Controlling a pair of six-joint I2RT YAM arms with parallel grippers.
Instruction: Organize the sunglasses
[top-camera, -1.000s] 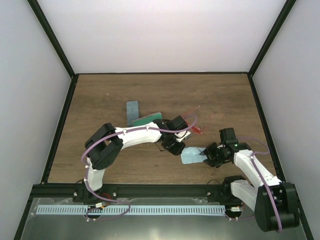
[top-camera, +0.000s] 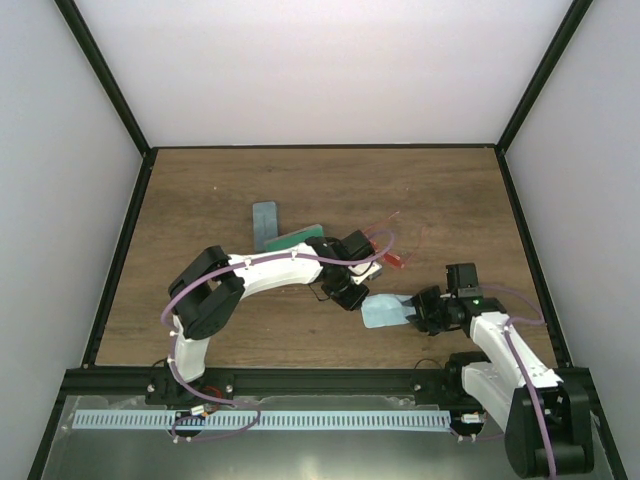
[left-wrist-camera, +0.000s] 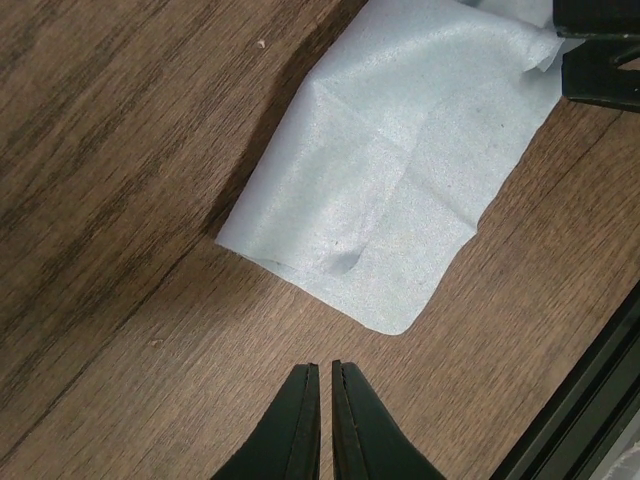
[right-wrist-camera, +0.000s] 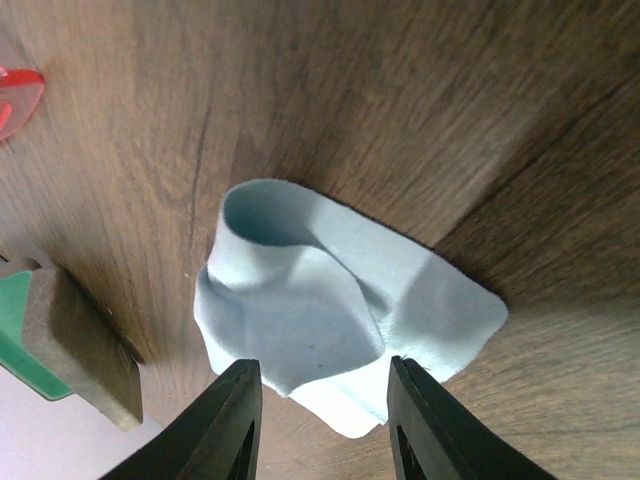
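Note:
A pale blue cloth (top-camera: 383, 311) (left-wrist-camera: 380, 190) (right-wrist-camera: 285, 315) lies partly folded on the wood at the lower right of the workspace. My left gripper (top-camera: 358, 298) is shut beside it, with nothing visible between the tips. My right gripper (top-camera: 420, 312) has its fingers apart over the cloth's folded right end. Red sunglasses (top-camera: 392, 258) (right-wrist-camera: 15, 98) lie behind the grippers. A dark wire shape (top-camera: 320, 294), perhaps glasses, shows under the left arm, partly hidden.
A green open case (top-camera: 290, 238) (right-wrist-camera: 25, 330) and a grey case (top-camera: 264, 222) sit at the middle-left, partly behind my left arm. The back and left of the wooden table (top-camera: 210, 180) are otherwise clear. The dark front rail (left-wrist-camera: 585, 390) is near the cloth.
My right gripper's fingertips have shifted slightly to the right and toward the back over the last second. The left arm and the cloth look much the same.

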